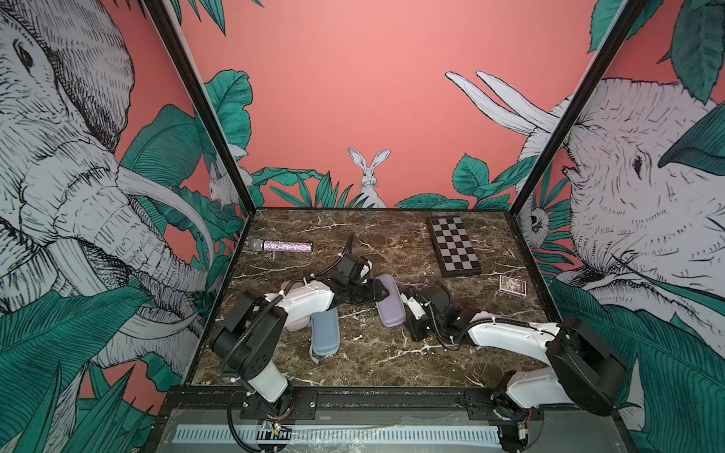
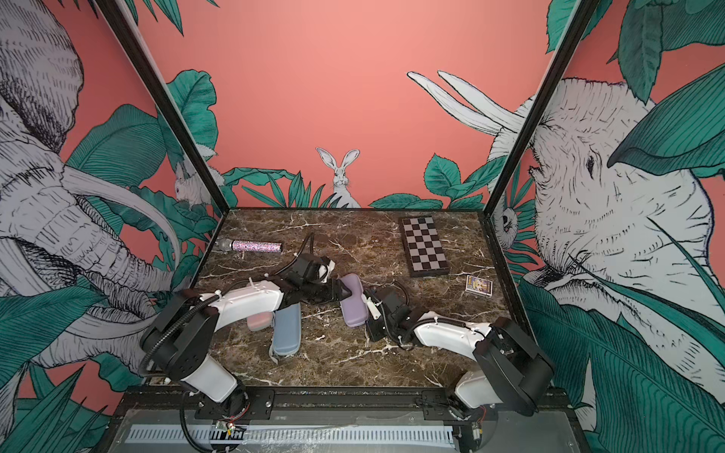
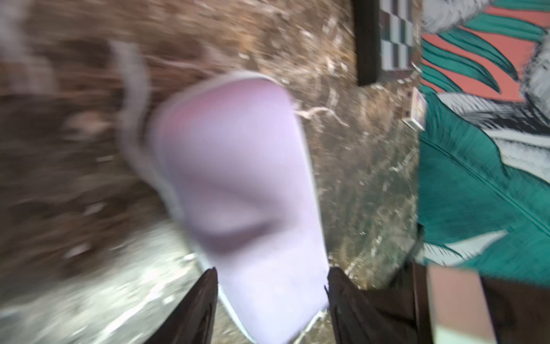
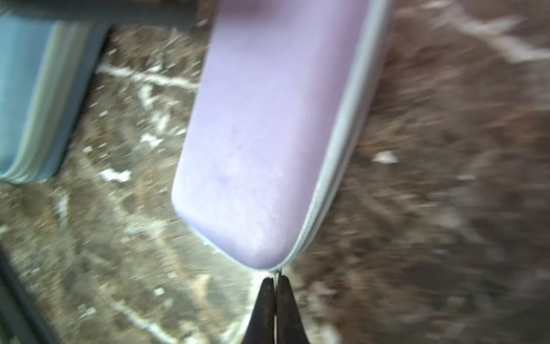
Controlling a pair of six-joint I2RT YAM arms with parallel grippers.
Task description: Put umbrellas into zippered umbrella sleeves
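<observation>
A lavender zippered case [image 1: 392, 309] lies on the table between both grippers, closed as far as shows; its upper face is shadowed in the left wrist view. My left gripper is open, its fingers [image 3: 192, 312] apart on either side of the case's near end. At the case's rounded lower end, my right gripper is shut by the pale zipper edge. A thin bit shows at its tips; whether this is a zipper pull between them is unclear. A blue case [image 2: 287, 332] and a pink case [image 2: 259, 321] lie left, partly under the left arm.
At the back left rests a slim glittery rod [image 1: 287, 247] with a dark end. A checkered box [image 1: 455, 246] stands at the back right, with a small card box [image 1: 512, 285] nearer the right edge. The back middle is clear.
</observation>
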